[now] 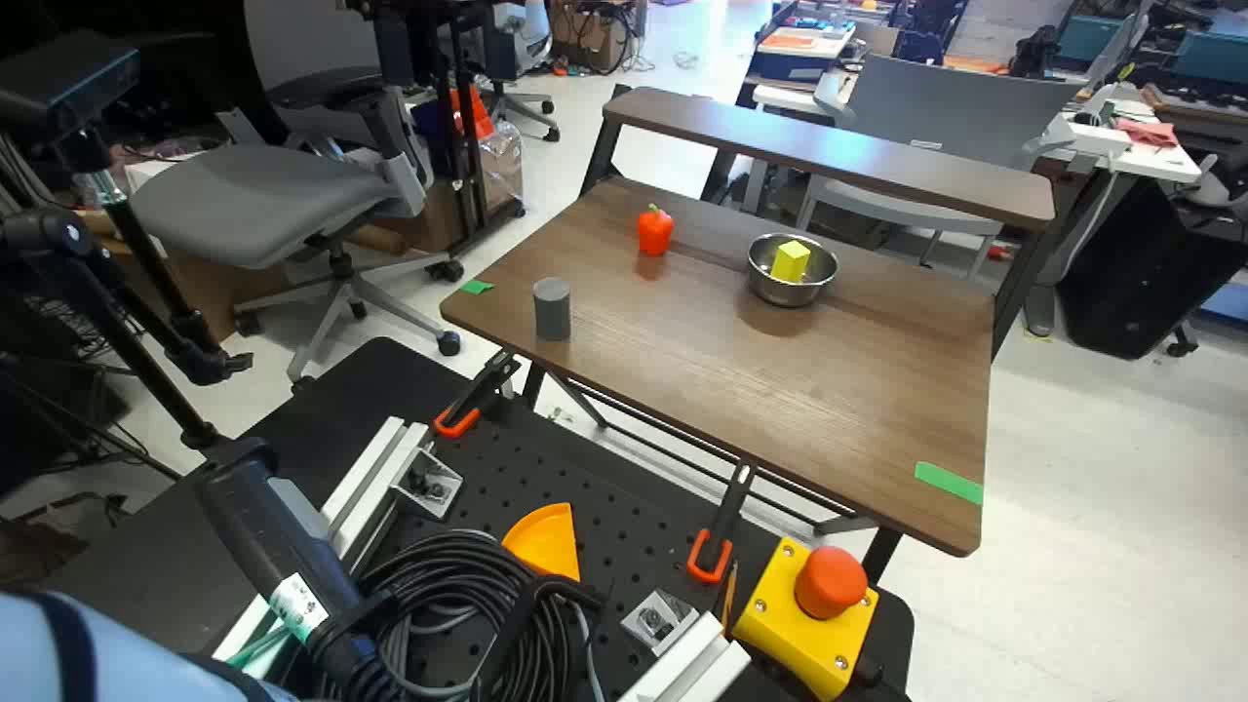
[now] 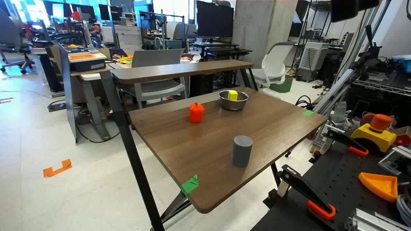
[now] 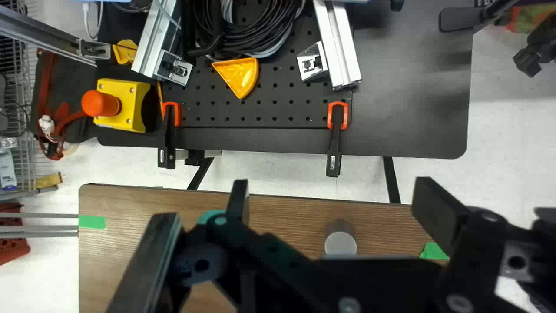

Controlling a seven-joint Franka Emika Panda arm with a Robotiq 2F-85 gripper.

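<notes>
A steel bowl (image 1: 766, 287) stands on the brown table (image 1: 749, 363) near its raised back shelf, with a yellow block (image 1: 792, 261) inside. To the bowl's left in exterior view 1 is an orange-red pepper (image 1: 655, 232), upright on the wood. The grey cylinder (image 1: 552, 309) stands near the table's front edge; in the wrist view its top (image 3: 341, 243) shows beyond the gripper. My gripper is open, its fingers (image 3: 440, 214) wide apart with nothing between them. Only the wrist view shows the gripper clearly. The wrist view hides the bowl, block and pepper.
A raised shelf (image 1: 819, 152) runs along the table's back edge. A black pegboard bench (image 3: 271, 99) carries clamps, coiled cable and a yellow box with a red button (image 1: 831, 583). Green tape (image 1: 949, 481) marks a table corner. The table's middle and right are clear.
</notes>
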